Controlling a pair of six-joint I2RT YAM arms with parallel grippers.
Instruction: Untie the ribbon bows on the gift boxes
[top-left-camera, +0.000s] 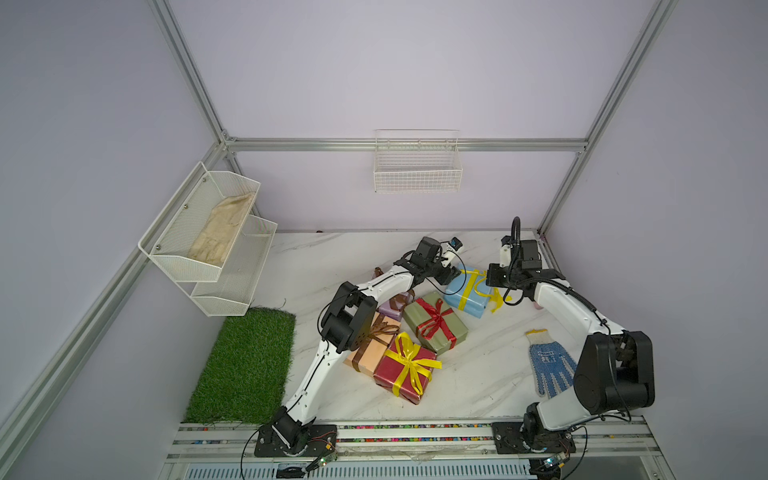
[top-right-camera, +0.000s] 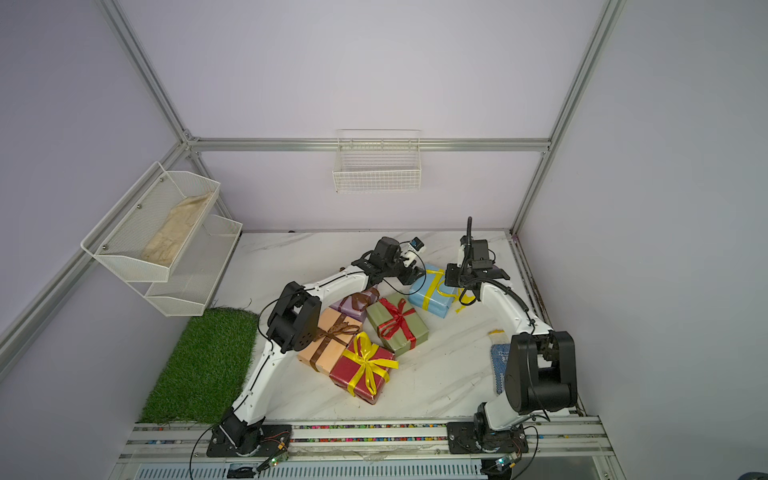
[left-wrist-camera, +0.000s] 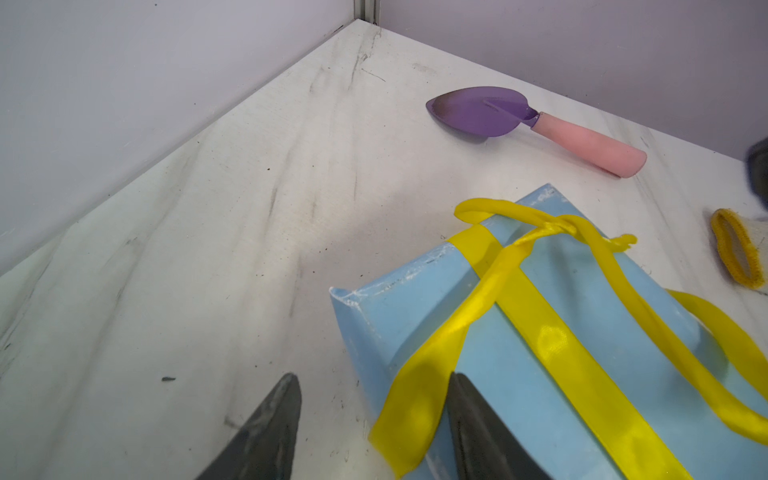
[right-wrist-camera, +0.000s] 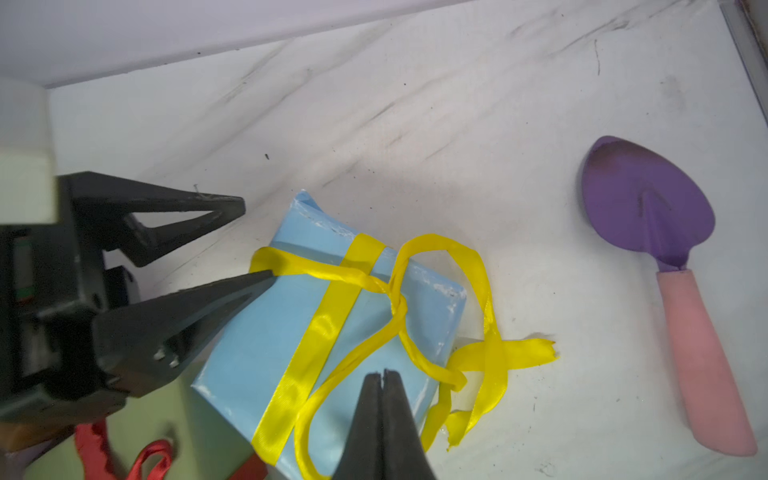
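The blue gift box (left-wrist-camera: 584, 288) has loosened yellow ribbon (right-wrist-camera: 480, 280) across it, with long loops and tails. My left gripper is open at its near corner, a yellow tail between or just behind the parted fingers, not visibly gripped. My right gripper is shut above the box, nothing seen between its fingers. Beside it are a green box (top-left-camera: 424, 332) with a red bow, a dark red box (top-left-camera: 388, 372) with a yellow bow, a peach box (top-left-camera: 360, 360) with a brown bow, and a partly hidden purple box (top-right-camera: 346, 308).
A purple trowel (right-wrist-camera: 624, 192) with pink handle lies right of the blue box. A glove (top-left-camera: 548, 364) lies at front right, artificial grass (top-left-camera: 236, 368) at left. Mesh baskets (top-left-camera: 416, 180) hang on the walls.
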